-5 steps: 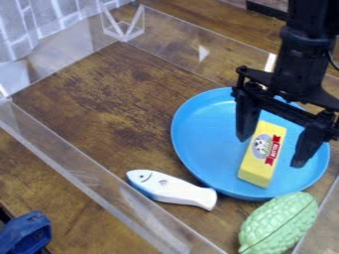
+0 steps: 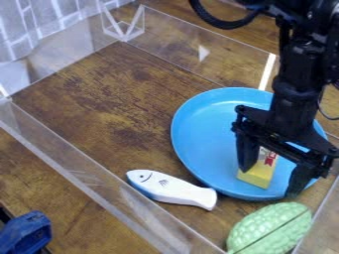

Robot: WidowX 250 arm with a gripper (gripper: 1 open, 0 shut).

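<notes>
A blue plate (image 2: 199,134) sits on the wooden surface at the right. On it lies a small yellow box (image 2: 255,177) with a red label, partly hidden by the black gripper (image 2: 271,157), which hangs low over it from the upper right. The gripper is open, with its fingers around the box. Whether they touch it cannot be seen clearly.
A white fish-shaped object (image 2: 172,189) lies left of the plate, a green cabbage-like item (image 2: 265,226) in front of it. Clear walls border the wooden area. A blue object (image 2: 24,234) is at the lower left. The surface's left part is clear.
The gripper has moved down onto the box on the plate, now hiding much of it. The green item has shifted slightly toward the front left; the other objects have not visibly moved.
</notes>
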